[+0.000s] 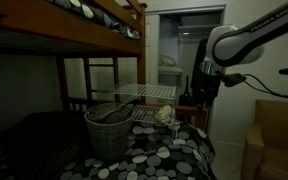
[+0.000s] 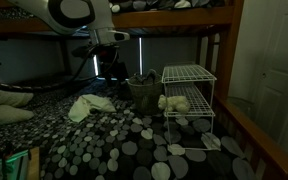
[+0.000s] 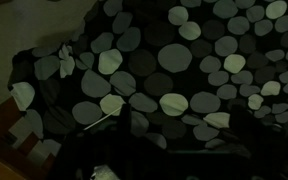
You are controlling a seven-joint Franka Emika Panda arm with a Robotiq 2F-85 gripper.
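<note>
My gripper (image 1: 204, 97) hangs at the end of the white and black arm, above the bed's front edge and to the right of the wire rack. In the wrist view, two dark fingers (image 3: 125, 122) stand well apart at the bottom, with the dotted bedding (image 3: 169, 58) seen beyond them. A woven basket (image 1: 108, 132) stands on the bed with dark things in it. Beside it is a white two-level wire rack (image 2: 188, 73), with a pale plush-like object (image 2: 174, 103) on its lower shelf. A crumpled white cloth (image 2: 91, 107) lies on the bedding in exterior view 2.
The upper bunk (image 1: 69, 30) overhangs the basket and rack. A wooden bed rail (image 2: 254, 140) runs along one side. A tan armchair (image 1: 274, 140) stands at the right. Much of the dotted bedding in front of the rack is clear.
</note>
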